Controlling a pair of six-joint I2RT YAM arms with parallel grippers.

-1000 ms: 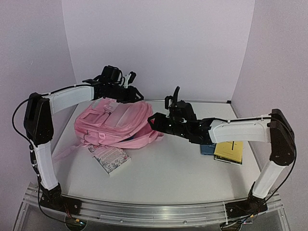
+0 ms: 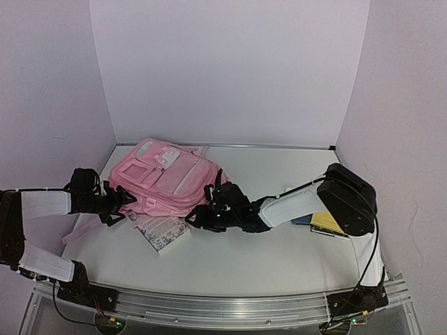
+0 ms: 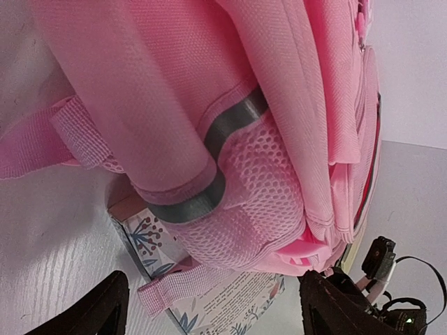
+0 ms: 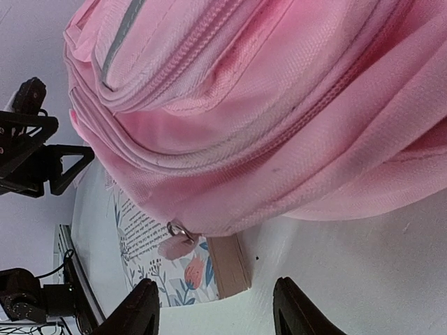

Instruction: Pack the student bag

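The pink backpack [image 2: 164, 174] lies on its back side at the far left of the table. A book with a flowered cover [image 2: 162, 232] pokes out from beneath its front edge. My left gripper [image 2: 121, 204] is beside the bag's front left corner, open; its fingers [image 3: 98, 310] stand wide apart below the mesh pocket [image 3: 262, 181]. At the front right edge of the bag is my right gripper [image 2: 192, 218], also open, with its fingers [image 4: 290, 310] apart and nothing between them. A zipper pull [image 4: 180, 237] hangs from the bag just ahead of it.
On the right of the table lie a yellow book [image 2: 327, 223] and a blue book [image 2: 302, 220], partly behind my right arm. A pink strap [image 2: 82, 229] trails toward the left wall. Bare table [image 2: 258, 262] extends across the front middle.
My left gripper has come down from above the bag to its front left corner. The right gripper has moved left and toward the front. The bag's right side looks less gaping.
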